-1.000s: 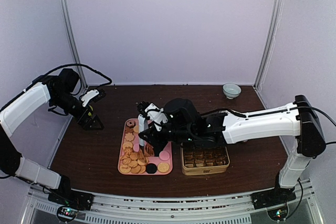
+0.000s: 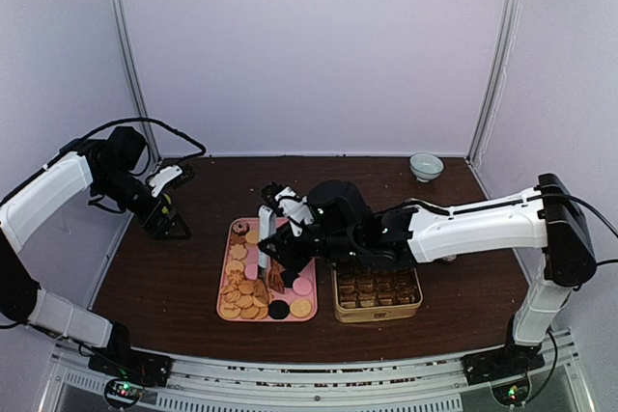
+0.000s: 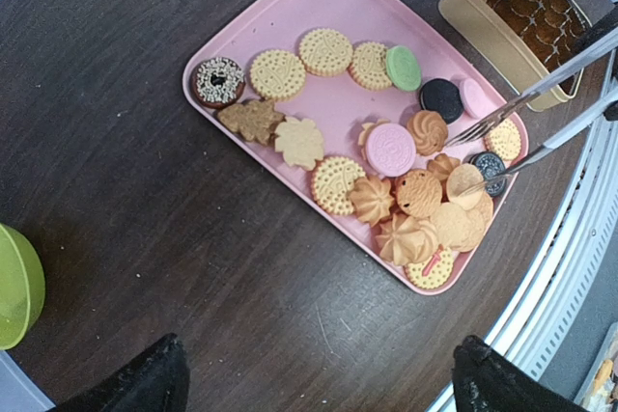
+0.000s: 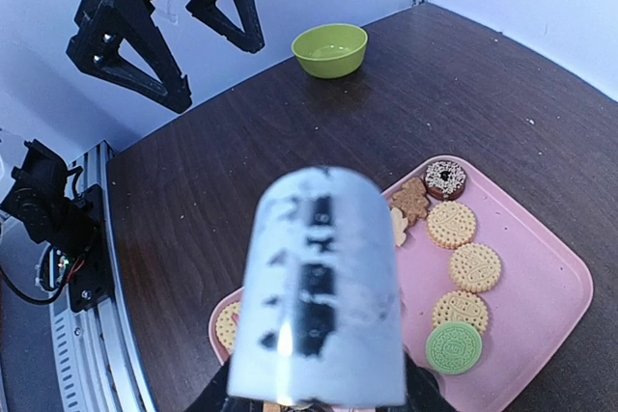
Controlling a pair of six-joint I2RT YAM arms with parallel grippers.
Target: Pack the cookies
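Assorted cookies lie on a pink tray [image 2: 227,267] left of a tan box [image 2: 377,315] with brown compartments. My right gripper [image 2: 274,246] is shut on silver tongs [image 2: 264,238], whose pale handle [image 4: 319,287] fills the middle of the right wrist view. In the left wrist view the tongs' forked tip [image 3: 474,132] is beside a brown swirl cookie [image 3: 427,132]. Their other tip [image 3: 471,188] is over cookies at the tray's near edge. The tips stand apart, and I see no cookie clamped between them. Away to the left, my left gripper [image 2: 172,231] hangs open and empty.
A green bowl [image 4: 329,51] is at the table's left side, beneath the left arm in the top view. Far right stands a pale bowl [image 2: 426,167]. The dark tabletop [image 2: 222,190] is clear behind the tray.
The right gripper and tongs have shifted slightly over the tray, the handle moving a little right. The left arm, tray and box are still.
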